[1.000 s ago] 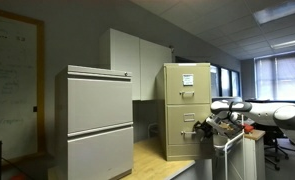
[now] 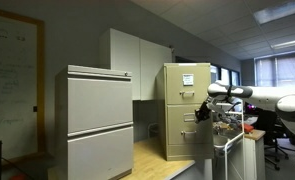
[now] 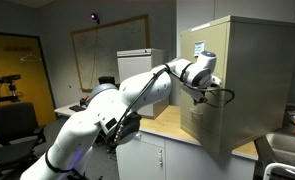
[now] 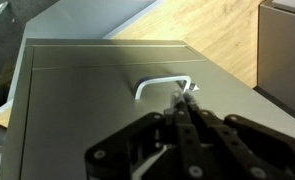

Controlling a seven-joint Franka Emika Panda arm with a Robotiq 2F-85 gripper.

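Observation:
A beige filing cabinet (image 2: 177, 75) stands on the wooden surface, with a paper label on its upper drawer and metal handles on its drawer fronts. Beside its right front edge is my dark gripper (image 2: 202, 113), at about the height of a middle handle (image 2: 190, 117). In exterior view 2 the arm reaches across to the cabinet (image 3: 249, 85), and the gripper (image 3: 199, 97) is small and dark against it. From the wrist, a silver handle (image 4: 162, 79) crosses the drawer front just beyond the gripper. Its fingertips look close together near one handle end; contact is unclear.
A grey two-drawer cabinet (image 2: 97, 115) stands left of the beige one, with bare wooden top (image 2: 150, 158) between them. White wall cupboards (image 2: 137, 60) hang behind. A wire rack or basket (image 3: 287, 155) lies right of the cabinet.
My arm and gripper have risen beside the beige cabinet, from near its lower handle to a higher level. The cabinet looks unmoved.

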